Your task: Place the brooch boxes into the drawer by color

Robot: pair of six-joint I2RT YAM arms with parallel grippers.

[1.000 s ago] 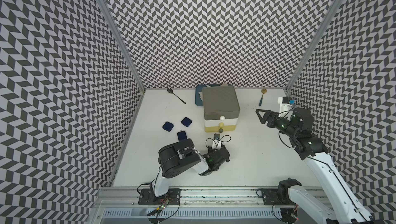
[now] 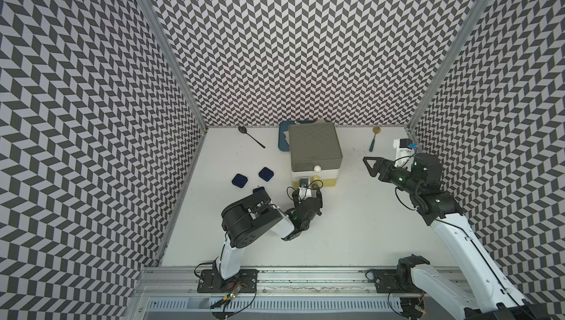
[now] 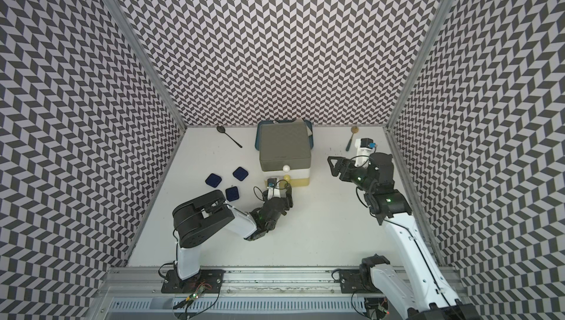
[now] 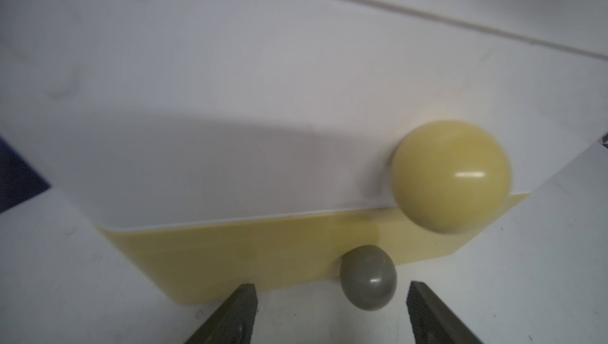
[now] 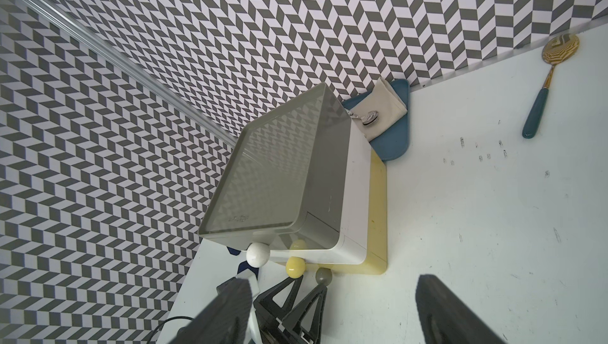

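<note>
A drawer box (image 2: 313,143) with grey, white and yellow tiers stands at back centre, drawers closed, with white (image 5: 257,254), yellow (image 5: 295,267) and grey (image 4: 368,277) knobs. My left gripper is open at its front, fingers just before the low grey knob, nothing held. Three navy brooch boxes (image 3: 240,173) lie left of it. My right gripper (image 2: 369,164) hangs open over the right side, nothing between its fingers.
A blue tray (image 5: 395,147) with a cloth lies behind the drawer box. A dark spoon (image 2: 253,138) lies back left, a gold spoon (image 2: 372,141) back right. The right and front table areas are mostly clear.
My left gripper has moved back and up to the knobs at the drawer box's front. The right arm has shifted slightly left.
</note>
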